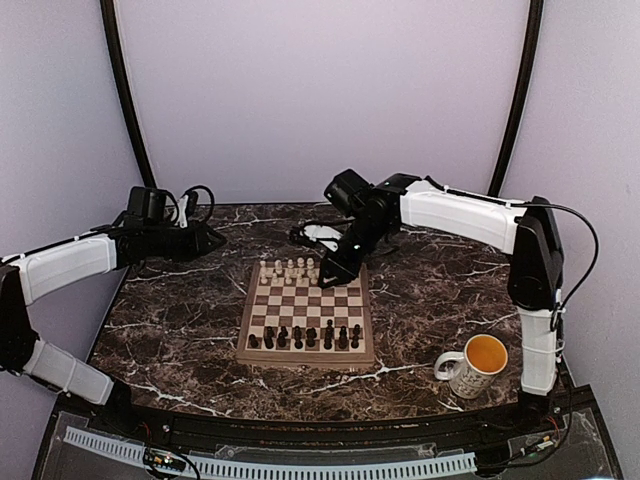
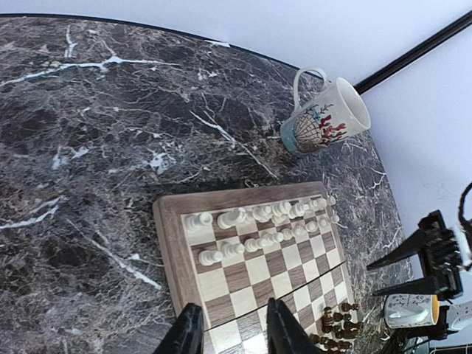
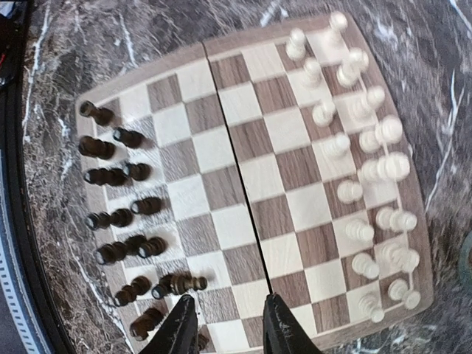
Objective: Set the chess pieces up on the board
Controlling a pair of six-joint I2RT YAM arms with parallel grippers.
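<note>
The wooden chessboard (image 1: 305,355) carries white pieces (image 3: 350,190) in rows along its far side and dark pieces (image 1: 297,338) along the near side, with empty squares between. My left gripper (image 1: 205,243) is raised at the left, off the board; its fingertips (image 2: 192,318) show at the bottom of the left wrist view, apart with nothing visible between. My right gripper (image 1: 340,275) hangs over the board's far right part; in the right wrist view its fingertips (image 3: 186,317) are apart above the squares, with no piece seen between them.
A white mug with orange inside (image 1: 475,365) stands at the front right. Another printed mug (image 2: 310,125) stands behind the board, hidden by my right arm in the top view. The marble table (image 1: 180,330) is clear left of the board.
</note>
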